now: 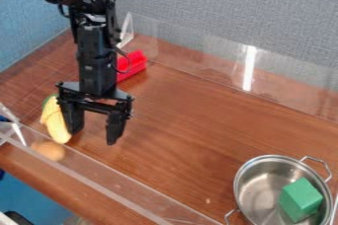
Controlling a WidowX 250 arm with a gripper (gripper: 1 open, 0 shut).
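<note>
My black gripper hangs low over the left of the wooden table, open, its fingers apart. A yellow corn-like object with some green lies at the left finger, partly behind it; whether they touch I cannot tell. An orange-brown rounded item lies just in front of the corn. A red object sits behind the arm.
A steel pot with a green block in it stands at the front right. Clear plastic walls edge the table. The middle of the table is bare.
</note>
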